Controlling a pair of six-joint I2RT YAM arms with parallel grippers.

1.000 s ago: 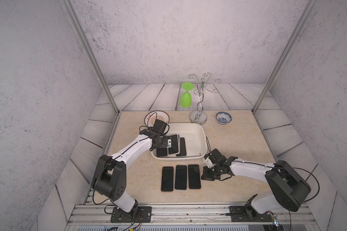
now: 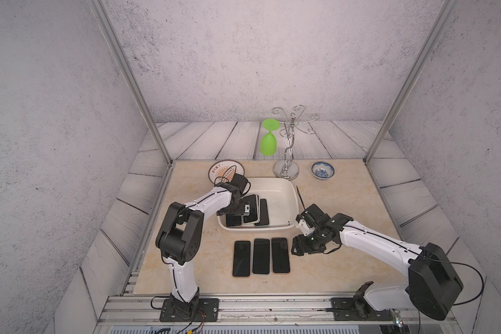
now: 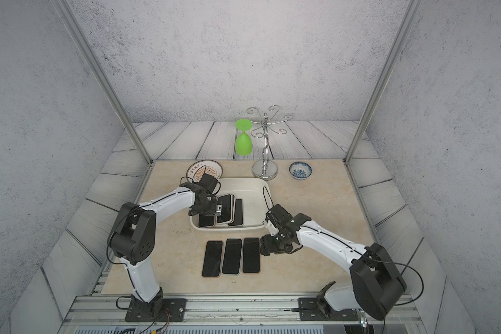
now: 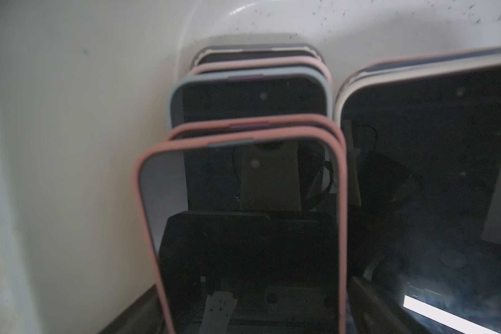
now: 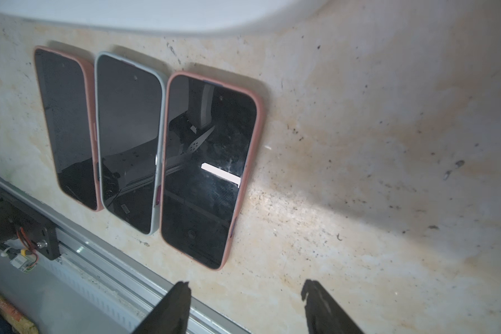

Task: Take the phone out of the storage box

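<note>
In the white storage box (image 2: 286,194) the phones lie stacked on its left side. Topmost in the left wrist view is a pink-framed phone (image 4: 245,245), with a light-blue-framed phone (image 4: 256,89) below it. Beside that stack lies a white-framed phone (image 4: 428,139). My left gripper is open, its blurred fingers (image 4: 136,311) on either side of the pink phone's lower end; contact cannot be made out. Over the table by the box's front right corner, my right gripper hangs open and empty. Three phones lie on the table, including a pink one (image 5: 206,172).
A metal rack (image 2: 286,167) with a green goblet (image 2: 269,144) stands behind the box. A plate (image 2: 226,168) sits at the back left, a blue-white bowl (image 2: 323,170) at the back right. Bare table (image 5: 373,167) shows right of the phone row.
My left arm has reached slightly farther forward and right over the box's left stack. The right arm has swung outward. The phones on the table look unmoved.
</note>
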